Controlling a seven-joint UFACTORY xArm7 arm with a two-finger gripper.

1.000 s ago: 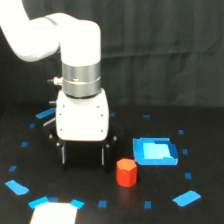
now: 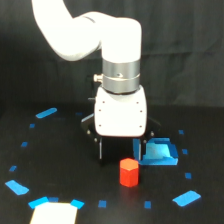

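Observation:
A small red hexagonal block (image 2: 129,173) stands on the black tabletop, right of centre and toward the camera. Just above it in the picture, my white gripper (image 2: 121,155) points down with its dark fingers (image 2: 100,149) spread apart; nothing shows held between them. Whether the fingertips are behind the block or over it, I cannot tell. A shallow blue open-topped tray (image 2: 174,158) lies to the right, behind the block, its left end partly hidden by the right finger.
Flat blue strips and small blue squares are scattered over the table, including a strip (image 2: 186,198) at the right and another (image 2: 17,187) at the left. A pale block (image 2: 53,213) is cut off by the bottom edge.
The arm and gripper have moved right, from left of the red block to above it in the picture. The fingers remain apart. The block sits very slightly further right.

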